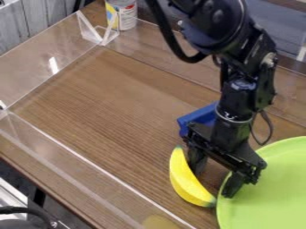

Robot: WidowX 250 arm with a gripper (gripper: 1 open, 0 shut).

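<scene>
A yellow banana (188, 183) lies on the wooden table (107, 107) at the front right of the surface, curving just left of my gripper (217, 170). The black gripper is low and open, its fingers over the gap between the banana and a green plate (269, 192) that fills the lower right corner. Whether a finger touches the banana is hard to tell. A blue object (196, 119) lies behind the arm, partly hidden by it.
At the back left stand a can (121, 14) and a white clip-like piece (96, 29). Clear plastic edging runs along the left side. The middle and left of the table are otherwise bare.
</scene>
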